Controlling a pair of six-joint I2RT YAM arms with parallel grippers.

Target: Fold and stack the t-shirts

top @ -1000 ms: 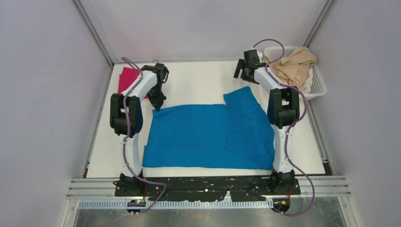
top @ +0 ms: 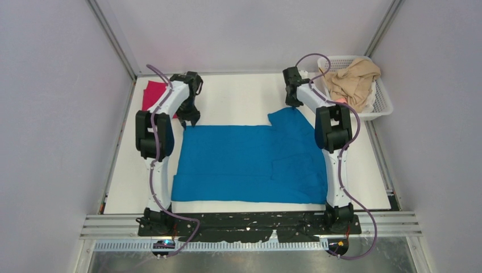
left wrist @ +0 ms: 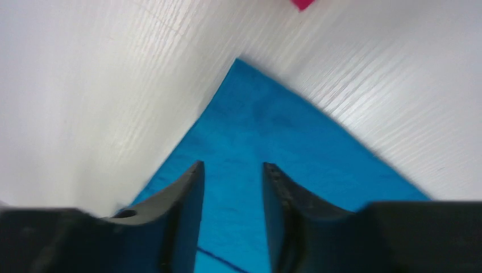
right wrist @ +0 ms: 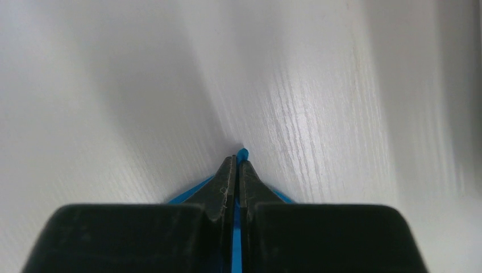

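A blue t-shirt (top: 227,153) lies spread over most of the white table, its right side partly folded over. At its upper left corner my left gripper (top: 188,125) hovers with its fingers apart; in the left wrist view that blue corner (left wrist: 241,77) lies flat beyond the fingertips, nothing held. My right gripper (top: 294,106) is at the tip of the shirt's upper right part. In the right wrist view its fingers (right wrist: 227,176) are closed on a small pinch of blue cloth (right wrist: 243,154). A folded red cloth (top: 153,94) lies at the back left, partly behind the left arm.
A white basket (top: 384,101) holding tan cloth (top: 355,82) stands at the back right, close to the right arm. Bare table (top: 241,99) shows between the arms at the back.
My right gripper came down, moved slightly left and closed on the shirt's tip. The left gripper opened, and the upper left corner now lies flatter and a little farther back.
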